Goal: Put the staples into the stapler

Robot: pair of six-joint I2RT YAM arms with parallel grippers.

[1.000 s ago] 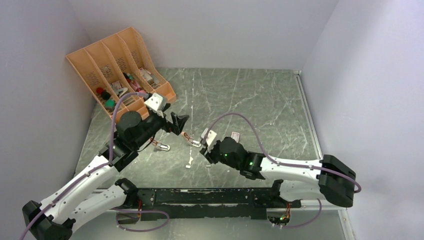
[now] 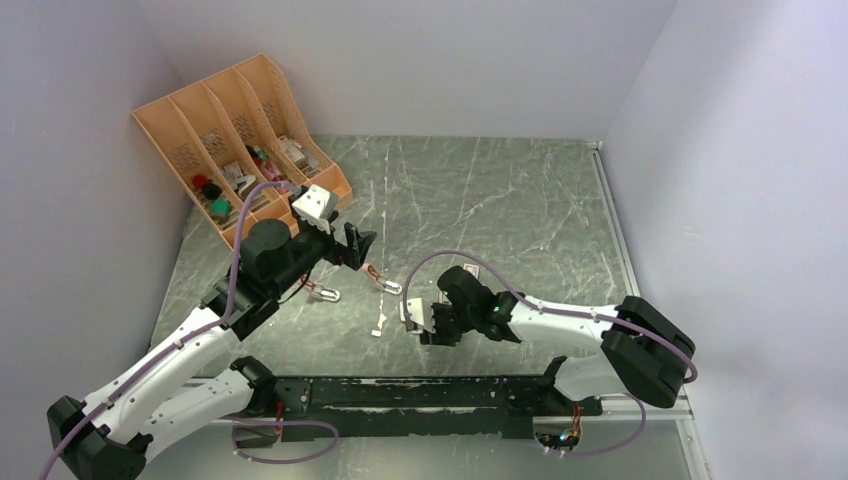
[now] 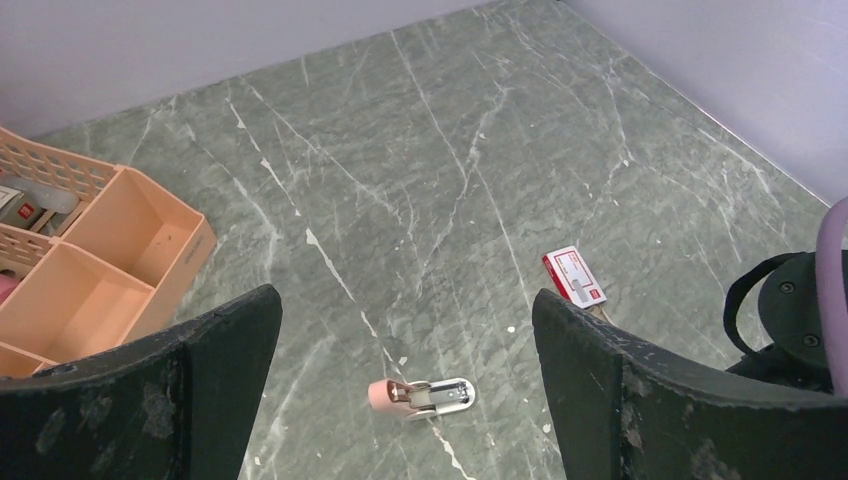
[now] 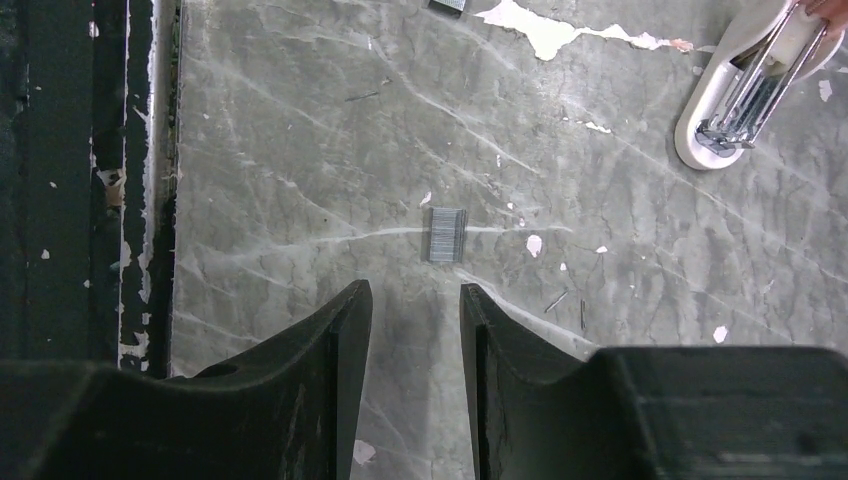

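A short grey staple strip lies flat on the table in the right wrist view, just beyond the fingertips of my right gripper. That gripper is open, with nothing between its fingers. A second strip shows at the top edge. Two small pink-and-white staplers lie on the table: one stapler in the middle, another stapler to its left. The stapler at upper right of the right wrist view has its metal channel exposed. My left gripper hangs open and empty above the staplers.
A red-and-white box lies on the table near the right arm. At back left stands an orange compartment organizer with assorted items. The back and right of the table are otherwise clear. A black rail borders the front edge.
My right gripper has come toward the table's front edge and now covers, from above, the strip that was visible there. The left arm has barely moved.
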